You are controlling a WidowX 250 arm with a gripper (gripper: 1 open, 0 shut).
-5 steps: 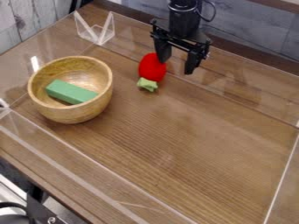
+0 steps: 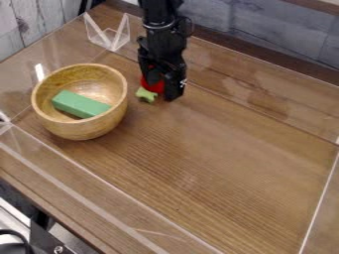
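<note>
The dark robot gripper [image 2: 165,69] hangs from the top centre over a red round object [image 2: 153,81], which is mostly hidden behind it. A small light green piece [image 2: 146,95] lies just below the red object. Whether the fingers hold anything is unclear.
A wooden bowl [image 2: 107,80] at the left holds a green block [image 2: 79,108]. A white wire-like item [image 2: 10,111] lies at the left edge. The table's middle, right and lower areas are bare.
The gripper has moved left from the right of the red object to over it, now covering much of it.
</note>
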